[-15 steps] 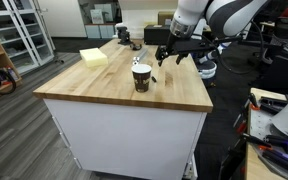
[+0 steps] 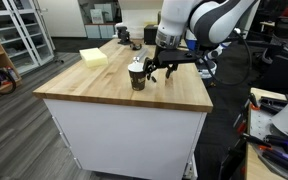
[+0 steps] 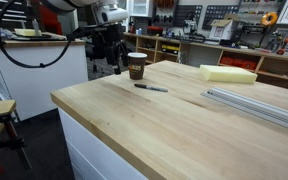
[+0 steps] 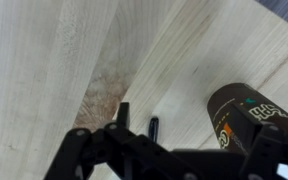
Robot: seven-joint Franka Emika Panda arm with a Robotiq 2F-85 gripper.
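Observation:
A dark brown paper cup point(image 3: 137, 66) stands upright on the wooden counter. In front of it lies a dark marker point(image 3: 151, 88). My gripper point(image 3: 119, 66) hangs over the counter just beside the cup, pointing down. Seen from the wrist, the gripper has its fingers spread apart. The marker point(image 4: 154, 129) shows below the gap, nearer the left finger point(image 4: 123, 115), and is partly covered by the gripper body. At the lower right, the cup point(image 4: 246, 112) shows behind the right finger. Nothing appears gripped.
A pale yellow block point(image 3: 228, 74) lies farther along the counter, with a flat silver metal piece point(image 3: 252, 104) in front of it. The near part of the wooden top point(image 3: 174, 140) is bare. The counter's edge runs close under the arm.
Over the last second the arm has swung left and lower in exterior view 1, bringing the gripper close beside the cup. The cup shifted slightly left; the other counter items stayed put.

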